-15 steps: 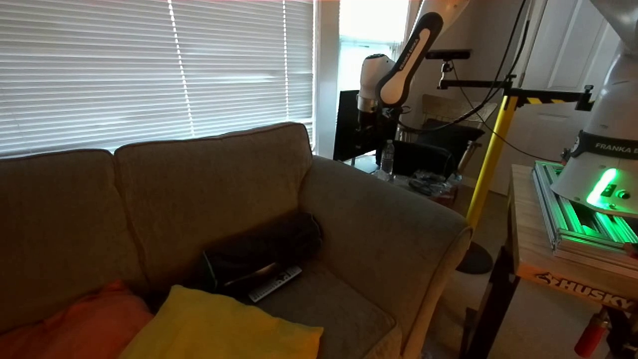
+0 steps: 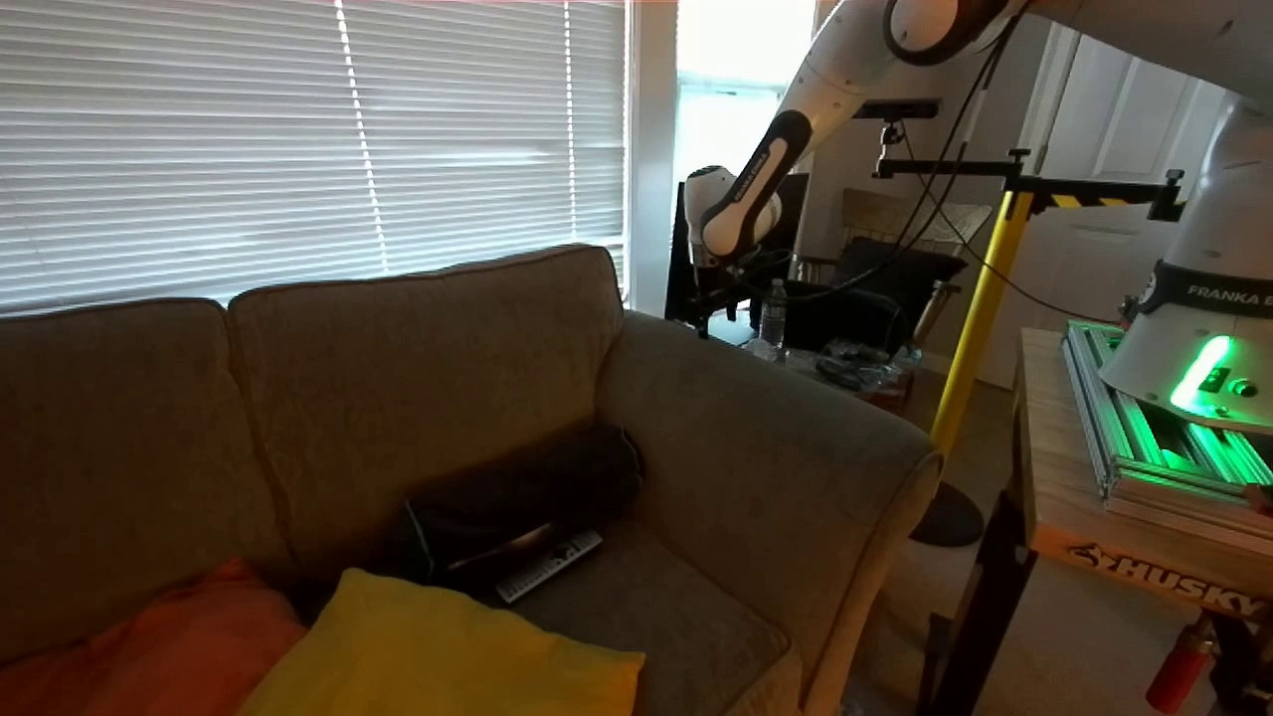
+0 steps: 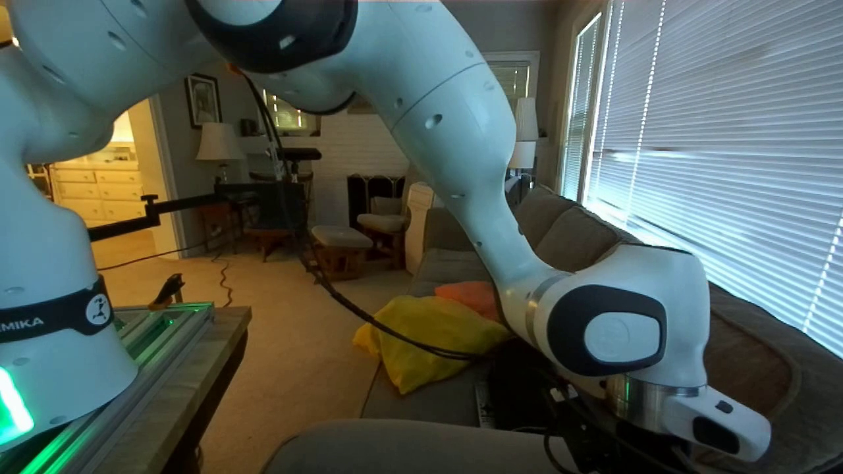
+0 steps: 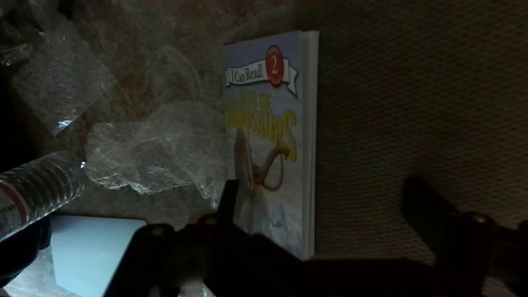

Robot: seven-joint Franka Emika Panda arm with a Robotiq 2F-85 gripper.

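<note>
Below the wrist camera a thin children's book (image 4: 267, 148) shows its cover, titled "After the Dinosaurs", with its page edge beside the brown woven sofa fabric (image 4: 376, 123). My gripper stands open, one dark finger (image 4: 228, 200) over the book's cover and the other over the fabric. Nothing is gripped; whether a fingertip touches the book I cannot tell. In exterior view 1 the gripper (image 2: 716, 316) hangs just beyond the sofa's arm, small and dark. Exterior view 2 shows the hand (image 3: 711, 422) low at the right, its fingers hidden.
Left of the book lie crumpled clear plastic (image 4: 158, 148), a water bottle (image 4: 42, 185) and a pale blue-white flat object (image 4: 94, 247). The sofa arm (image 2: 764, 442) rises close by. A yellow pillow (image 2: 442, 650) and a remote (image 2: 549, 567) are on the seat.
The arm has reached further out and lower, carrying the gripper left and down in exterior view 1 toward the back corner of the sofa arm. The sofa items have not moved.
</note>
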